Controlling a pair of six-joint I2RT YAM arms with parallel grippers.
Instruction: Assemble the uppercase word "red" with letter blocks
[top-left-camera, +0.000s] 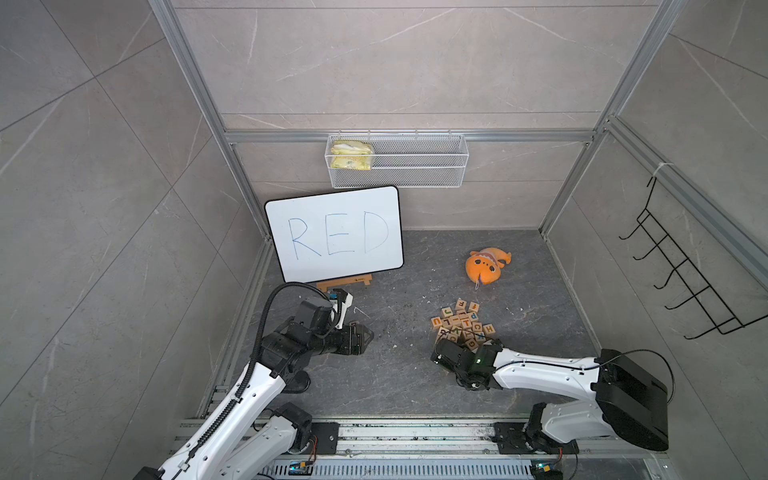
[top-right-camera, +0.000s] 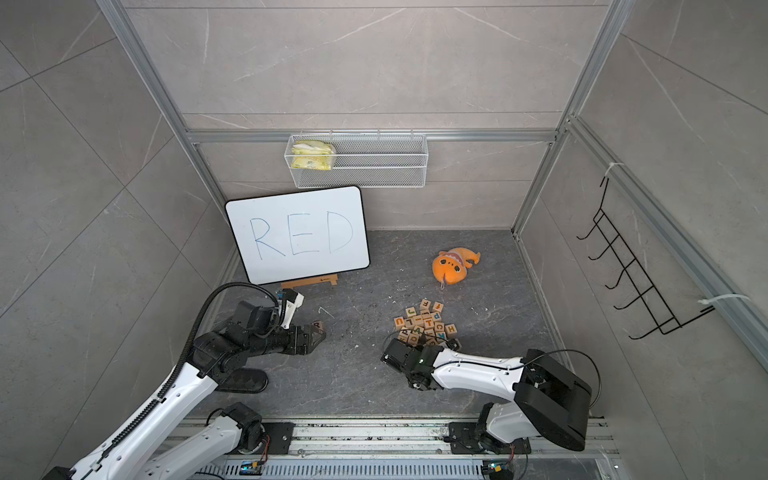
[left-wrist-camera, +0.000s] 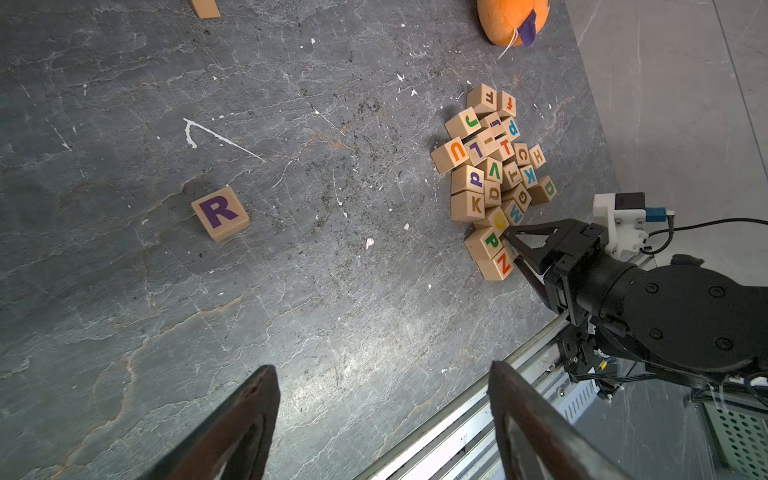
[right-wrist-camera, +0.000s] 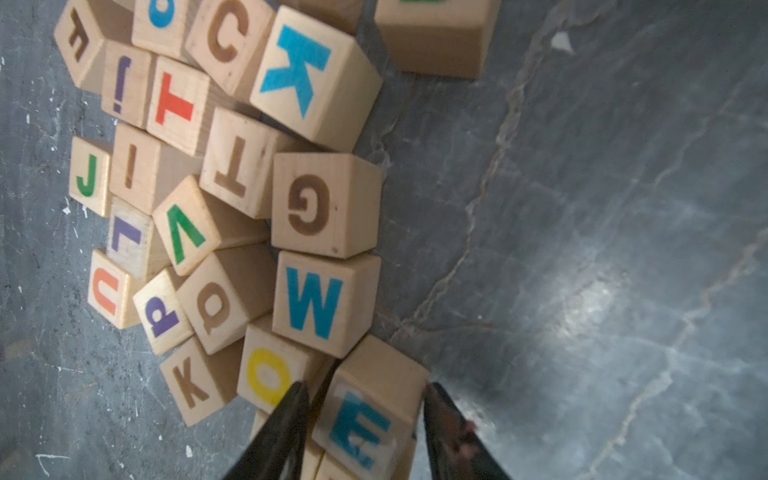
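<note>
A whiteboard (top-left-camera: 333, 233) reading RED leans at the back left. Letter blocks lie clustered at the right of the floor. The R block (left-wrist-camera: 220, 213) sits alone below my left gripper, whose fingers are apart and empty. My right gripper is shut on the blue E block (right-wrist-camera: 376, 372) at the cluster's near end, beside the yellow O block (right-wrist-camera: 276, 368) and the W block (right-wrist-camera: 320, 296). I cannot make out a D block with certainty.
An orange plush toy (top-left-camera: 488, 264) lies behind the blocks. A wire basket (top-left-camera: 416, 160) hangs on the back wall and a black hook rack (top-left-camera: 688, 284) on the right wall. The floor between the grippers is clear apart from small scraps.
</note>
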